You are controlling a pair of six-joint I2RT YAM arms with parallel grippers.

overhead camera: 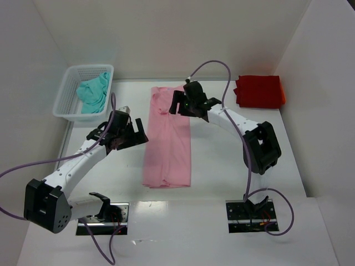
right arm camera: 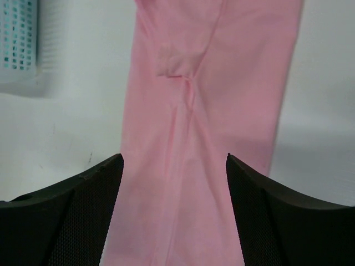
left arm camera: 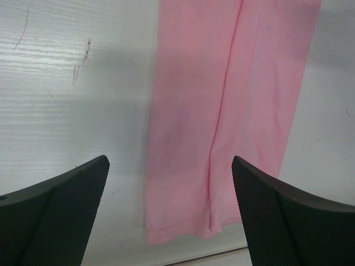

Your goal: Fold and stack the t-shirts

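Note:
A pink t-shirt (overhead camera: 166,144) lies on the table as a long narrow strip, its sides folded inward, the collar end at the back. Left of its middle, my left gripper (overhead camera: 141,133) stands open, apart from the cloth. In the left wrist view the shirt (left arm camera: 188,122) shows beyond the spread fingers (left arm camera: 72,210). My right gripper (overhead camera: 175,102) is over the shirt's upper part, open. The right wrist view has the shirt (right arm camera: 155,133) below its wide-apart fingers (right arm camera: 83,205), with nothing between them.
At the back left stands a white basket (overhead camera: 66,100) with a teal cloth (overhead camera: 94,91) inside. A folded dark red shirt (overhead camera: 258,91) lies at the back right, something orange at its edge. The table right of the pink shirt is clear.

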